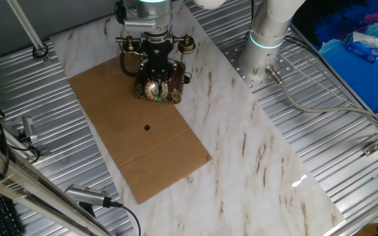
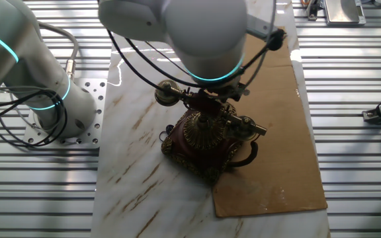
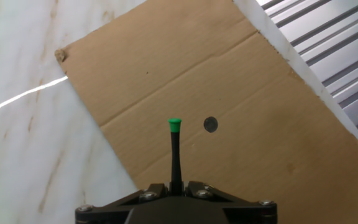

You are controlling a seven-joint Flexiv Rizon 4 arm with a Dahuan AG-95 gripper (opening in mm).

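Note:
An old-style telephone in dark red and brass (image 1: 138,92) stands at the cardboard's edge; its handset (image 1: 186,47) rests across the top. Seen from the opposite side, the telephone body (image 2: 184,149) hides my fingers. In exterior view 1 my gripper (image 1: 159,77) overlaps the dial, and whether anything touches it I cannot tell. The wrist view has my gripper shut at the bottom edge, with a thin black rod (image 3: 176,155) held between its fingers. That rod ends in a green tip (image 3: 175,125). No part of the telephone appears in the wrist view.
Brown cardboard (image 1: 120,141) lies flat on the marble-patterned table (image 1: 241,170), with a dark round spot (image 3: 211,124) on it. The table's front part is clear. A metal device with a cable (image 1: 87,195) sits beside the left edge. The arm's base (image 1: 268,46) stands at the right.

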